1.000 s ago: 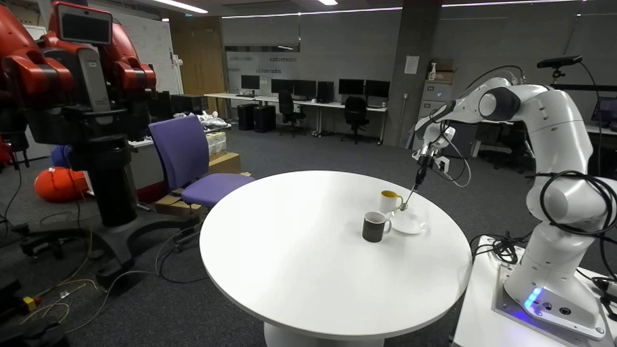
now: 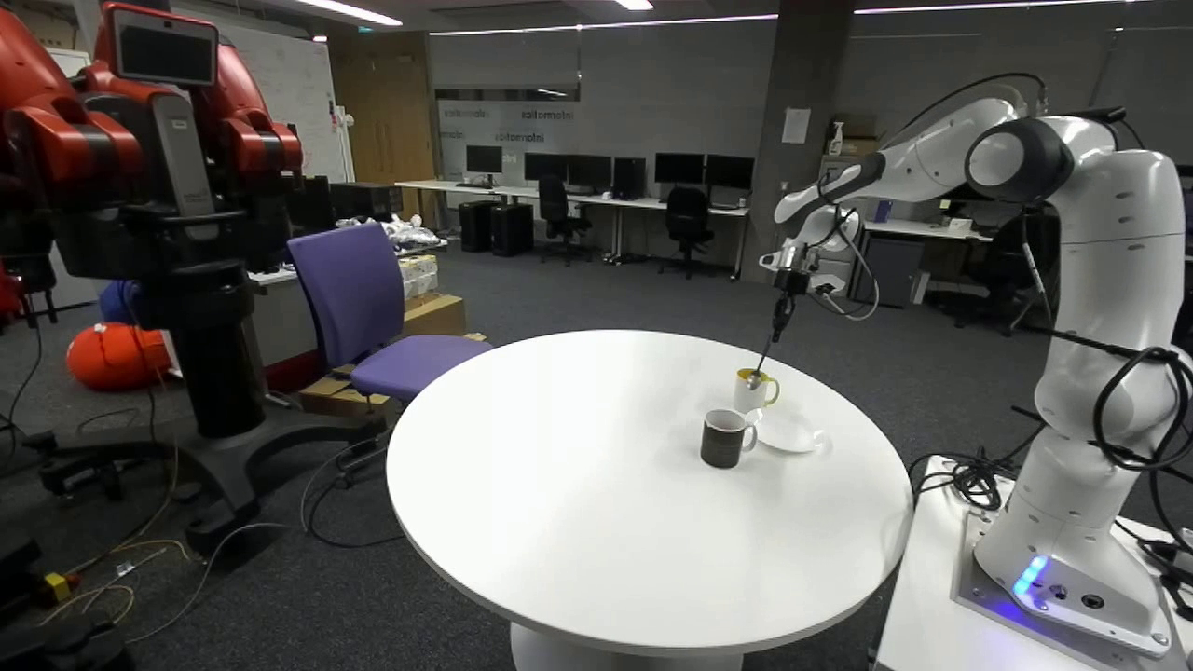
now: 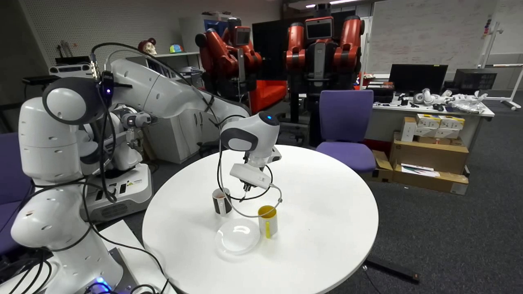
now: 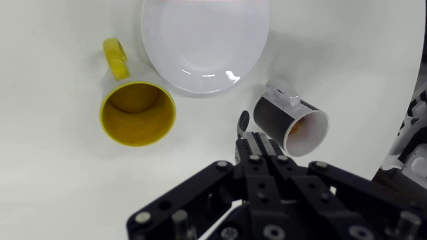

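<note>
A metal spoon (image 2: 755,379) hangs down from my gripper (image 2: 776,332), which is shut on its thin handle. In the wrist view only part of the spoon (image 4: 243,122) shows, left of the fingertips and beside the black-and-white mug (image 4: 274,116). That mug is upright on the round table, with something brownish inside it. To the left stands a white mug with a yellow inside and handle (image 4: 138,114); it looks empty. A white plate (image 4: 206,44) lies near both mugs. From exterior view 2, the spoon (image 3: 243,196) appears above the table, between the mugs and on their far side.
The white round table (image 2: 559,447) is clear over its left and front parts. A purple chair (image 2: 375,324) stands at its far left side, with a red robot (image 2: 168,168) beyond. Loose cables (image 2: 973,475) lie beside my arm's base.
My gripper has moved left and upward in exterior view 1. The spoon went with it, from by the plate's edge to in front of the yellow mug. Mugs and plate look unmoved.
</note>
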